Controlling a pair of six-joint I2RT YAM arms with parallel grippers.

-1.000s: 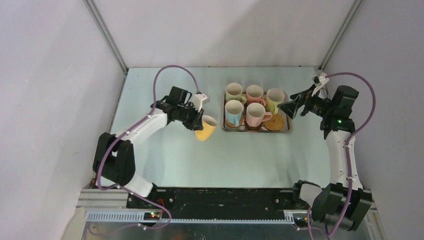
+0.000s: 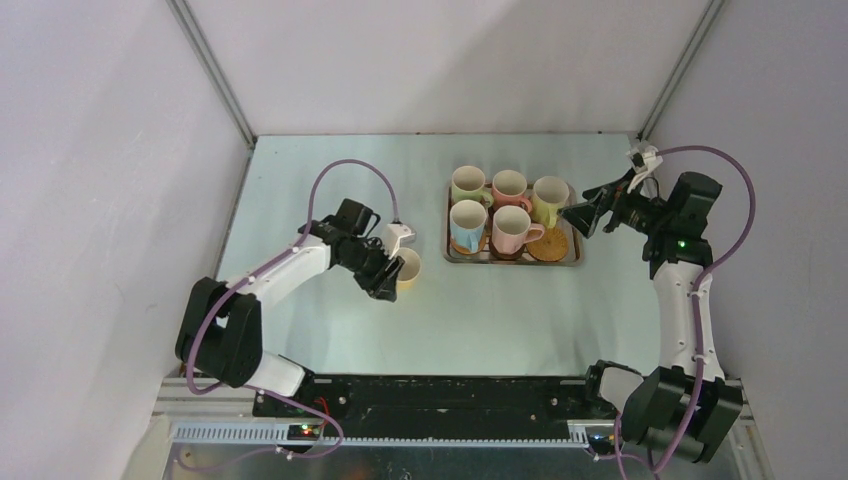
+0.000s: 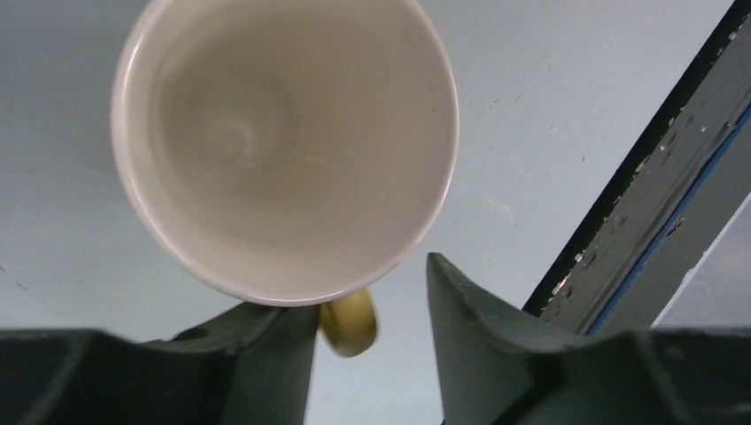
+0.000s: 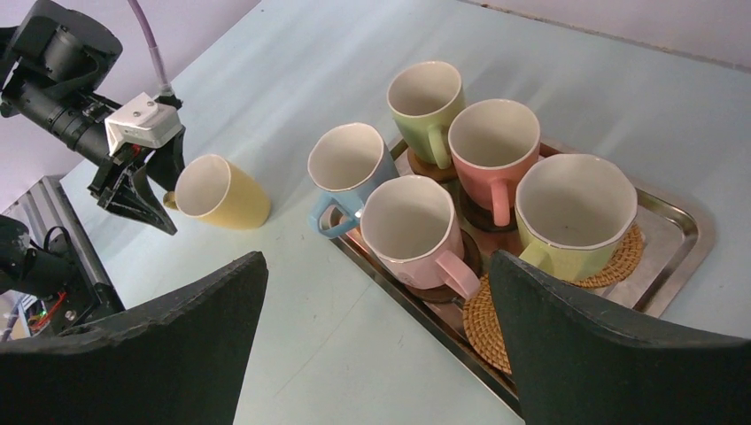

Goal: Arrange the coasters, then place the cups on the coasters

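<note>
The pale yellow cup (image 2: pixel 408 269) is on the table left of the tray, apparently standing, with its mouth up. My left gripper (image 2: pixel 388 283) is at its left side. In the left wrist view the cup's yellow handle (image 3: pixel 349 324) shows between the parted fingers, with a clear gap on the right; contact on the left is hard to judge. A bare woven coaster (image 2: pixel 546 245) lies in the tray's near right corner, partly hidden in the right wrist view (image 4: pixel 485 332). My right gripper (image 2: pixel 578 215) hangs open and empty near the tray's right side.
The metal tray (image 2: pixel 478 258) carries several mugs on coasters: a blue mug (image 2: pixel 467 222), a pink mug (image 2: pixel 510 231), a green mug (image 2: pixel 467 186), a coral mug (image 2: pixel 508 186) and a yellow-green mug (image 2: pixel 549 197). The table (image 2: pixel 450 325) is clear in front of the tray.
The cup has gone from tilted in the left gripper to more upright, slightly left and nearer the front. The left fingers have moved towards the front. The right arm has barely shifted.
</note>
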